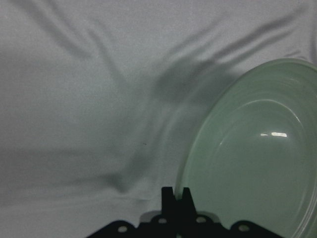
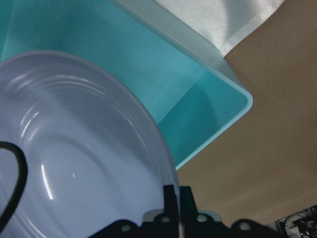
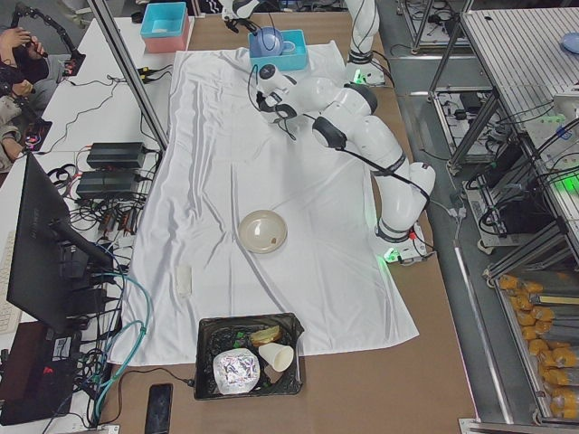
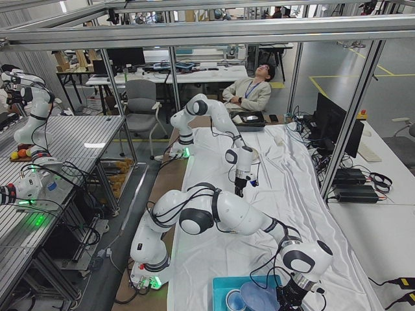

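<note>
In the left wrist view my left gripper is shut on the rim of a pale green plate [image 1: 252, 153], over white cloth. That arm reaches toward the blue bin [image 3: 289, 61] in the camera left view, hiding most of the green plate there. My right gripper is shut on the rim of a blue plate [image 2: 89, 139], which is over the bin. A blue cup [image 4: 235, 300] shows inside the bin in the camera right view.
A beige plate [image 3: 262, 231] lies mid-cloth. A black crate [image 3: 297, 375] with foil, a cup and other items stands at the near edge. The cloth's near half is mostly clear. A metal post and monitor line the left.
</note>
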